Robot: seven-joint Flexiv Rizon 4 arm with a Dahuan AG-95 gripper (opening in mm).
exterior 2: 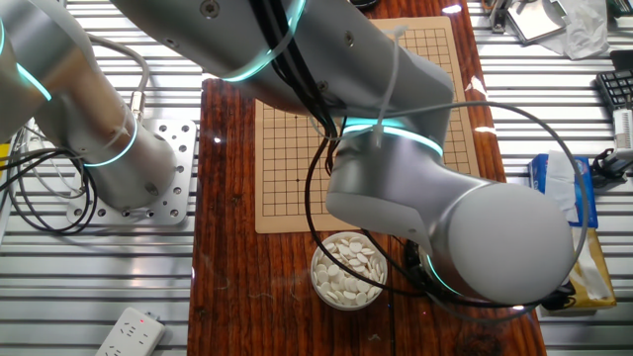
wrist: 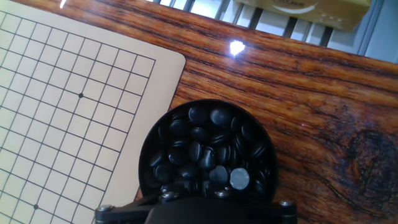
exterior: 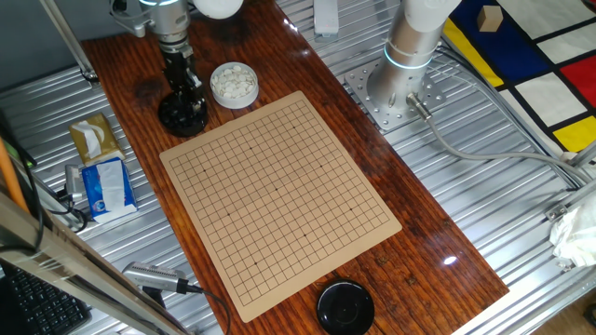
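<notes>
A round black bowl (wrist: 147,144) holds many black stones (wrist: 198,115), with one grey-topped piece (wrist: 240,178) near its lower right. My gripper reaches over the near side of this bowl, its tips close to the stones. Its dark body hides the near rim, and the spacing of its fingers is unclear. From exterior view 1 the gripper (exterior: 193,100) points down at the black bowl (exterior: 171,118). Beside it stands a white bowl of white stones (exterior: 235,86). The gridded wooden board (exterior: 277,190) is empty in that view. The arm covers the gripper in exterior view 2.
An empty-looking black dish (exterior: 345,308) sits by the board's opposite end. Tissue packs, one blue (exterior: 110,190) and one yellow (exterior: 96,140), lie off the table's side. The arm's base (exterior: 399,91) stands past the other long edge. Bare wood (exterior: 424,256) shows beside the board.
</notes>
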